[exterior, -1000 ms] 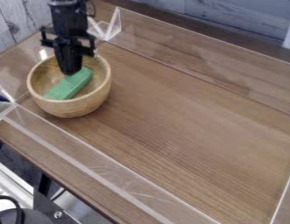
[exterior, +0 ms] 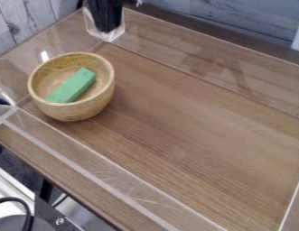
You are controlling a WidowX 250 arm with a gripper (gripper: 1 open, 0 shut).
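Observation:
A wooden bowl (exterior: pixel 99 97) stands on the left part of the wooden table, with a green rectangular block (exterior: pixel 70 87) lying inside it. The dark gripper (exterior: pixel 106 25) is high at the top edge, above and behind the bowl and clear of it. It is blurred and mostly out of the frame, so its fingers cannot be made out clearly.
The wooden table (exterior: pixel 200 135) is bare across the middle and right. Pale walls border it at the back. At the lower left, beyond the table's edge, are dark cables and equipment.
The gripper has risen from just over the bowl to the top edge of the view. The green block remains in the bowl.

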